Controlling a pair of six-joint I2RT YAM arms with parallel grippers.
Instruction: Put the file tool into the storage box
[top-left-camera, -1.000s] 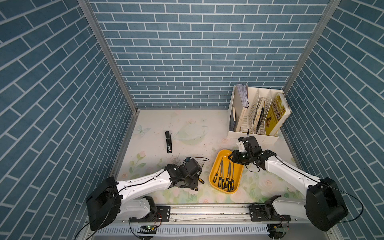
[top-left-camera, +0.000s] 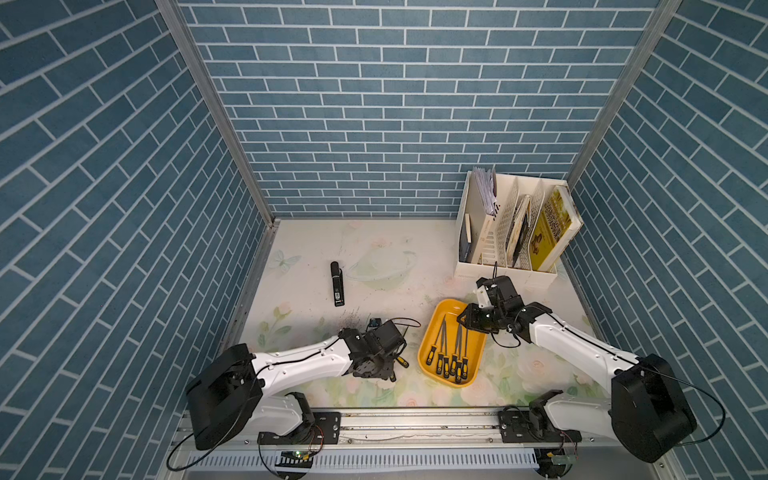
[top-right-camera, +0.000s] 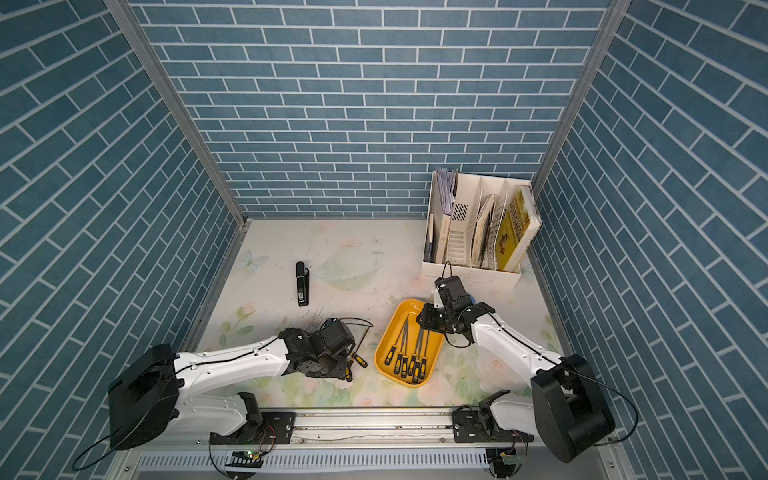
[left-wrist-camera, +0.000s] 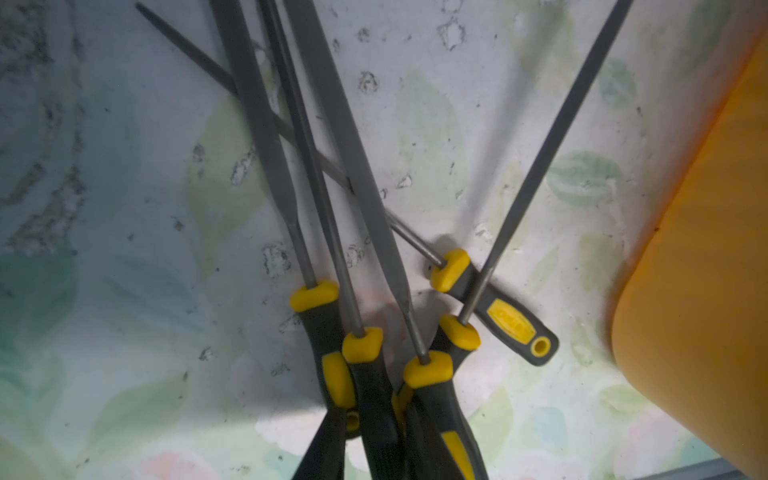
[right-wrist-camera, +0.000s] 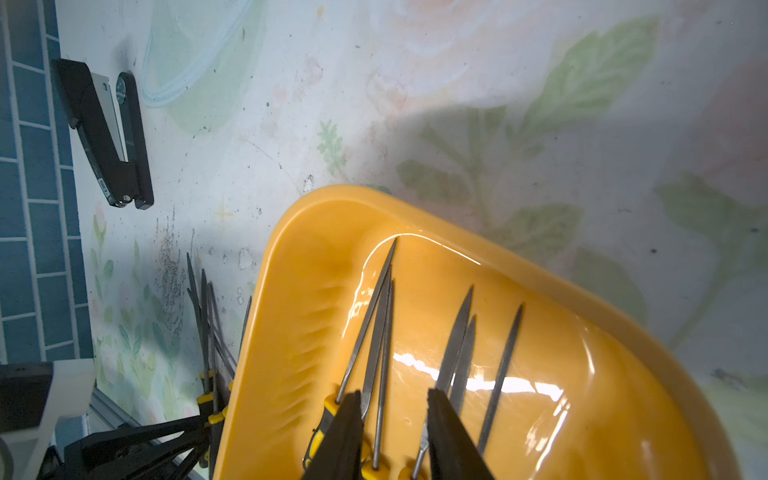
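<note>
Several files with black-and-yellow handles lie bunched and crossing on the table in the left wrist view. My left gripper is part open, low over the bunch, with the middle file's handle (left-wrist-camera: 376, 400) between its fingers; whether they touch it is unclear. Another file (left-wrist-camera: 512, 318) lies crosswise under the others. Beside the bunch stands the yellow storage box (top-left-camera: 480, 352), holding several files (right-wrist-camera: 448, 352) with their handles toward the front. My right gripper is part open above the box's back right side, with nothing held between its fingers.
A black stapler (top-left-camera: 337, 284) lies at the back left of the table. A white rack (top-left-camera: 504, 274) of folders and books stands at the back right. Open table lies between the stapler and the rack.
My left arm has shifted slightly to the right and its elbow has moved in. The right gripper has lowered a little. The box and its files stay where they were.
</note>
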